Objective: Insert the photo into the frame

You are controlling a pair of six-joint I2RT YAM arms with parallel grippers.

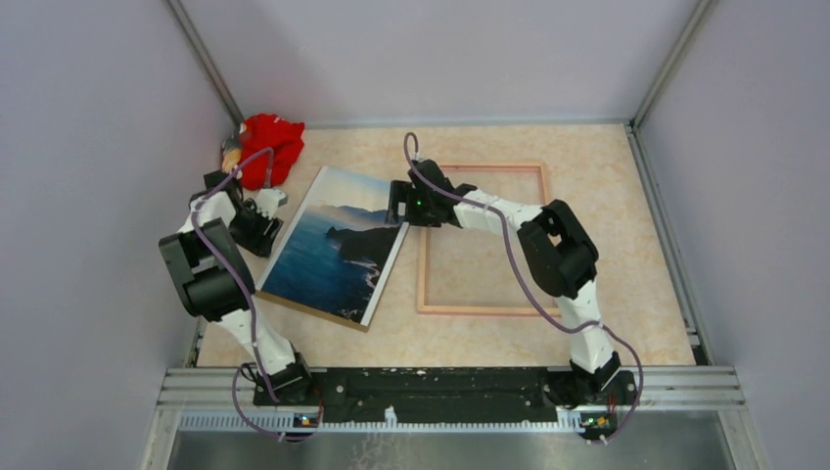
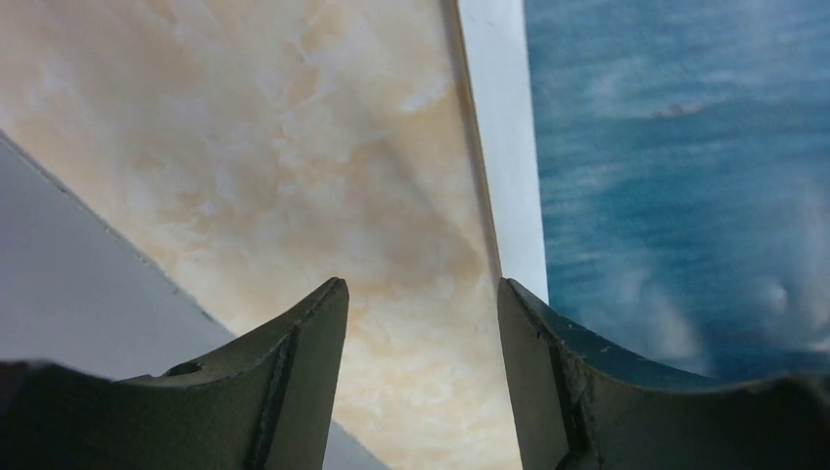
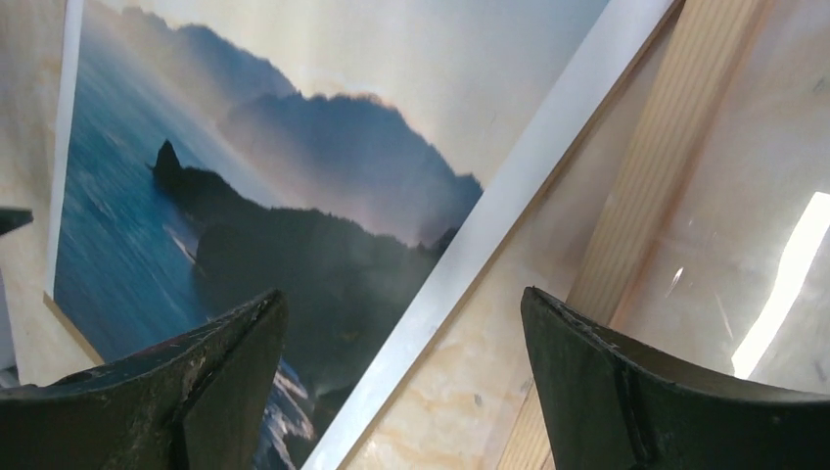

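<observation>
A seascape photo on a board (image 1: 328, 259) lies on the left half of the table, tilted, its white edge showing in both wrist views. To its right is the empty wooden frame (image 1: 423, 274) with a clear pane. My left gripper hovers by the photo's left edge, fingers apart with nothing between them. My right gripper stands open over the photo's right edge, beside the frame's left bar (image 3: 641, 186); nothing is between its fingers.
A red cloth toy (image 1: 269, 147) sits in the back left corner. The table (image 1: 626, 225) is clear to the right of the frame and at the front. Grey walls border the sides and back.
</observation>
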